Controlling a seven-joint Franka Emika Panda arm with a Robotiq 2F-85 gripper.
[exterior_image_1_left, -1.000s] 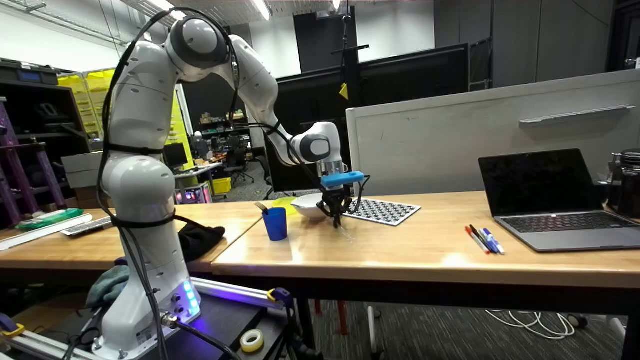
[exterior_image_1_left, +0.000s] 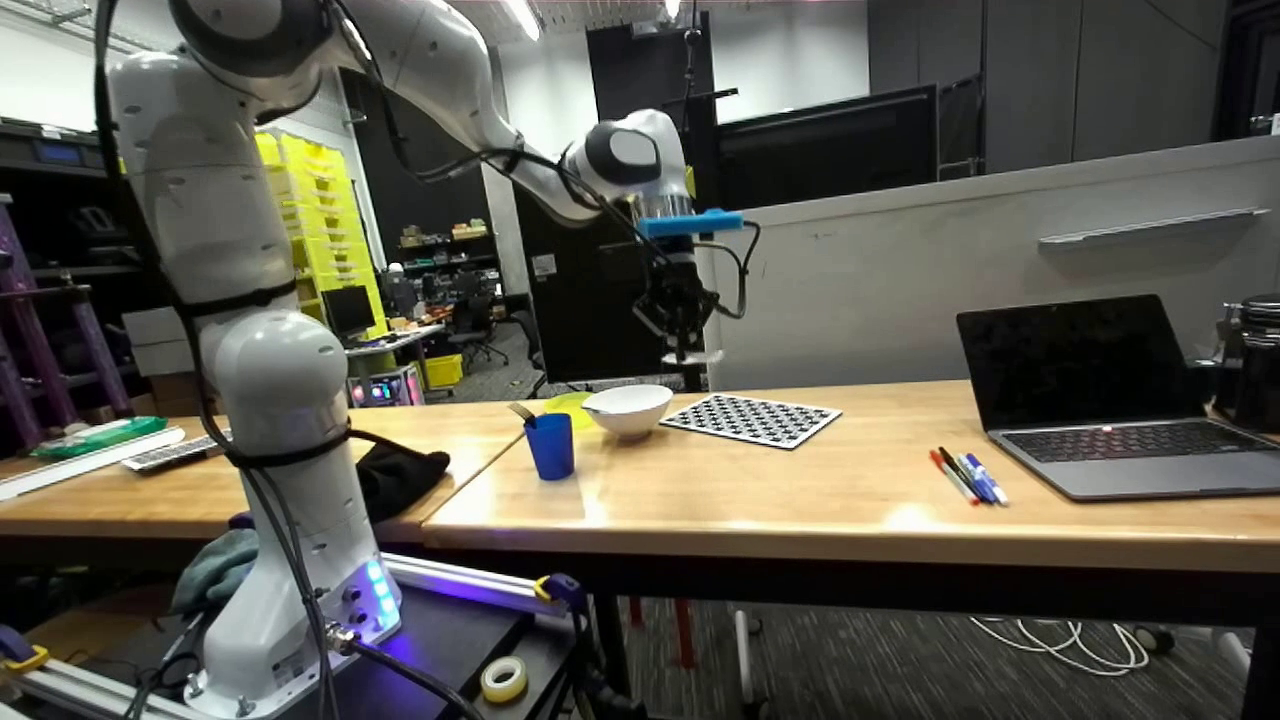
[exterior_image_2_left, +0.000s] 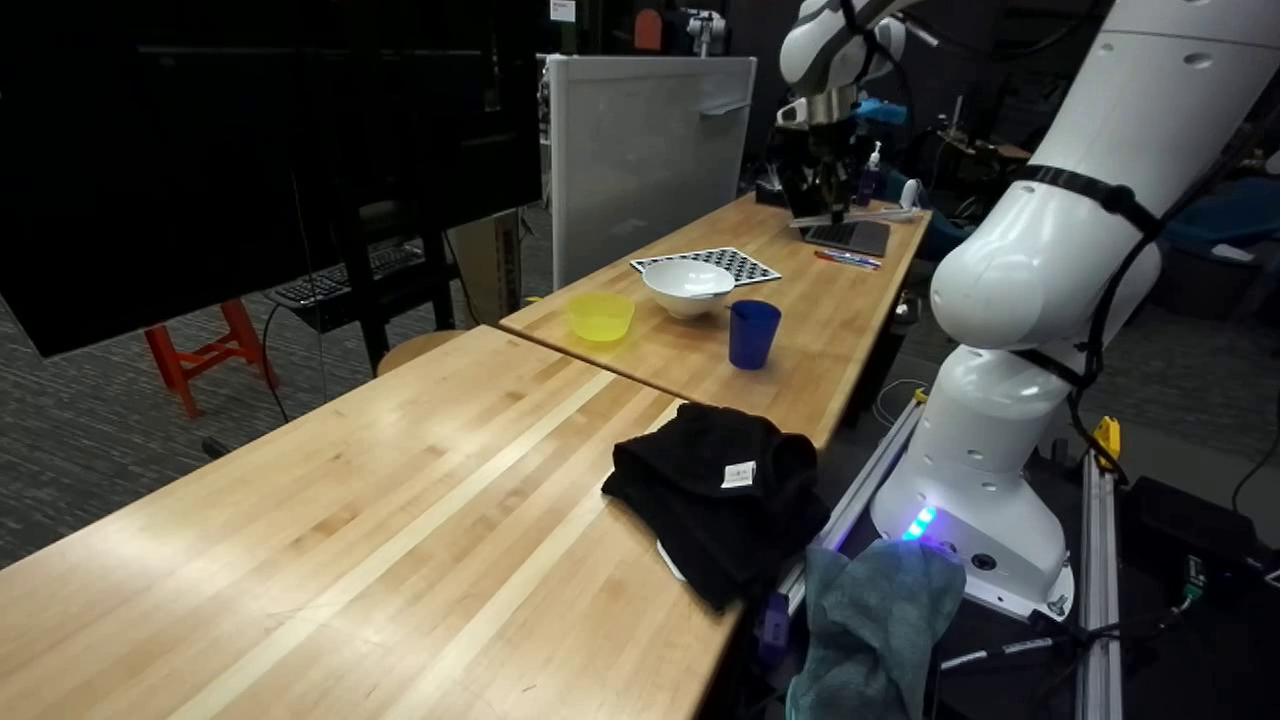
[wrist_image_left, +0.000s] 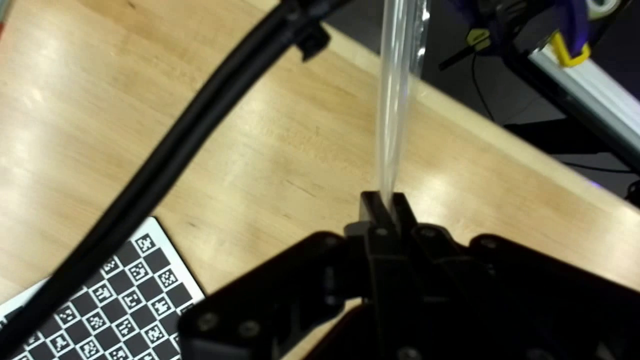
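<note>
High over the table, my gripper (exterior_image_1_left: 686, 348) is shut on a clear, see-through rod or tube (wrist_image_left: 396, 96). In the wrist view the middle part of it sits between the black fingertips, and one end extends to the top edge of the frame. Exactly what the clear item is cannot be made out. Below and to the left of my gripper in exterior view 1 stand a white bowl (exterior_image_1_left: 630, 410), a yellow bowl (exterior_image_1_left: 567, 412) and an upright blue cup (exterior_image_1_left: 551, 448) with a dark utensil (exterior_image_1_left: 522, 414) in it.
A checkered board (exterior_image_1_left: 756, 419) lies behind on the table. Several pens (exterior_image_1_left: 969, 478) and an open laptop (exterior_image_1_left: 1110, 402) are at the right. A black cloth (exterior_image_2_left: 720, 492) lies beside the arm's base. The table's front middle is clear.
My arm has risen from near the tabletop to well above it, carrying the clear item up. The bowls, cup and board look unmoved.
</note>
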